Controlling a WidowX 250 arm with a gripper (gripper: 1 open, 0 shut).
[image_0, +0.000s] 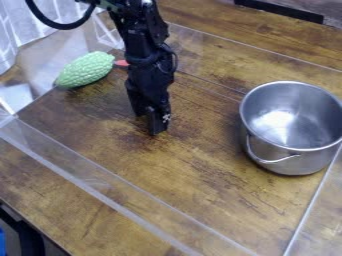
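My black gripper (152, 118) hangs low over the wooden table (160, 190) left of centre; whether its fingers are open or shut is hard to make out. A green textured object (84, 70) like a corn cob lies behind it to the left, with a small red item (120, 63) partly hidden behind the arm. A steel pot (291, 127) with a handle stands at the right, apart from the gripper.
Clear plastic walls run along the sides of the work area. The front and middle of the table are bare, as is the wood at the back right.
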